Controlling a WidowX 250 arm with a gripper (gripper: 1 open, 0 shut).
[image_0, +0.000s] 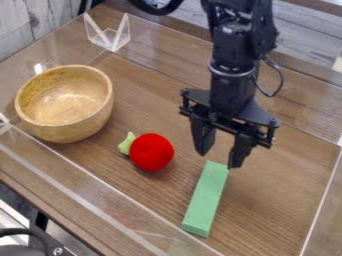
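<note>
The black robot gripper (229, 129) hangs open over the middle right of the wooden table, its fingers pointing down with nothing seen between them. Just below it a pale green bar (206, 199) lies lengthwise toward the front edge. To the left of the bar sits a red ball-like object (152, 153), with a small yellow-green piece (127, 143) behind its left side.
A tan wooden bowl (64, 104) stands at the left. A clear plastic V-shaped object (104, 31) is at the back left. The back centre and the right side of the table are mostly clear around the arm.
</note>
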